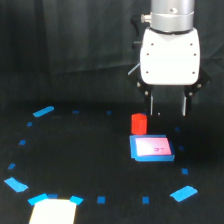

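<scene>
A small red block (139, 124) rests on the dark table, just behind the left part of a blue-rimmed box or tray with a pink face (153, 146). Above and behind this pair hangs my gripper (168, 106), with its two thin dark fingers pointing down and spread well apart. Only dark background shows between them, so the gripper is open and empty. It sits to the right of the red block and higher in the view. Whether the block touches the blue rim is too small to tell.
At the lower left edge is a cream-coloured thing with blue tape at its two back corners, partly cut off. Blue tape strips and small blue marks dot the black surface, such as a strip (184, 193) at lower right. Apart from the cream-coloured thing, the left and middle of the table are clear.
</scene>
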